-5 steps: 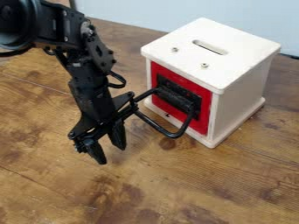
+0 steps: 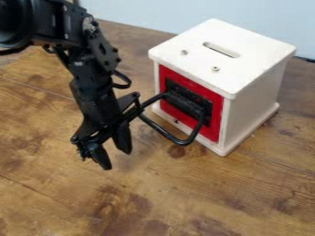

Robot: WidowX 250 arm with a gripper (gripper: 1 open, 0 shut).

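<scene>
A black robot arm comes down from the upper left, its gripper point(image 2: 113, 155) low over the wooden floor with the two fingers apart and nothing visible between them. To its right stands a white box point(image 2: 252, 97) with a slot and two screws on top. Its red front point(image 2: 215, 134) carries a black socket panel point(image 2: 189, 97), from which a black loop handle point(image 2: 182, 140) sticks out toward the arm, close to the gripper's wrist.
The wooden surface point(image 2: 147, 203) is clear in front and to the left. A white wall or edge runs along the back.
</scene>
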